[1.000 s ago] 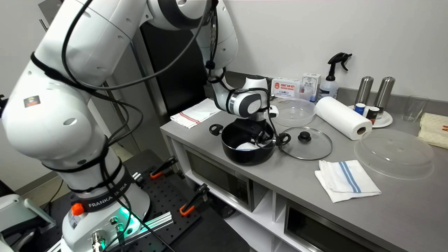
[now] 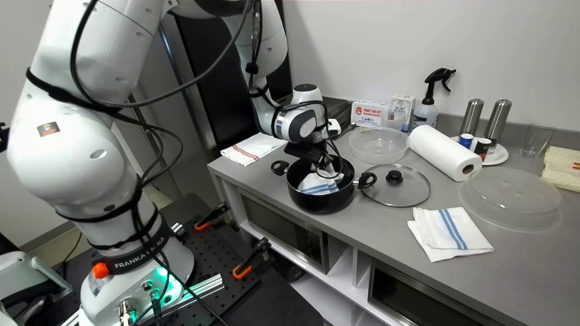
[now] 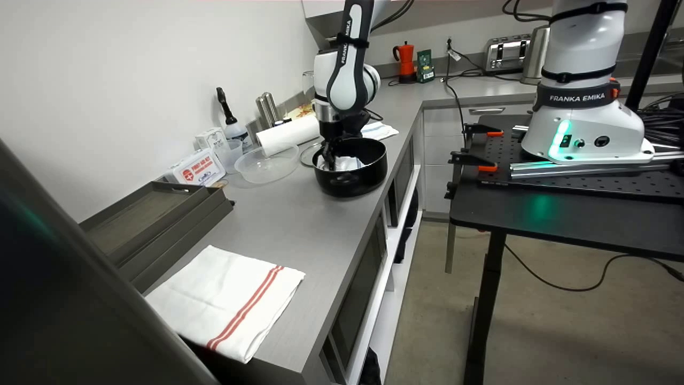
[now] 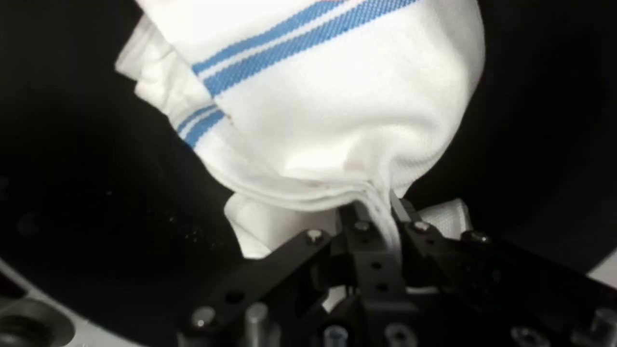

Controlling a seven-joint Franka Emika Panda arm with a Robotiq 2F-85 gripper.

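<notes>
Inside the black pot (image 2: 321, 202) is a white towel with blue stripes (image 2: 319, 184). My gripper is shut on a pinched fold of this towel (image 4: 335, 86), as the wrist view shows; the cloth bunches up between the dark fingers. The hand hangs over the pot, its fingertips at about rim level in the first exterior view. In the second exterior view the pot (image 3: 359, 183) hides most of the towel (image 3: 346, 163).
A glass lid (image 2: 397, 190) lies right of the pot. Beyond it are another blue-striped towel (image 2: 451, 231), a paper roll (image 2: 443, 152) and clear plastic covers (image 2: 511, 198). A red-striped towel (image 3: 237, 295) lies at the counter's end, with clear counter between it and the pot.
My arm has risen and shifted left in the first exterior view. The towel has come up with it, and more of its blue-striped cloth shows in the pot.
</notes>
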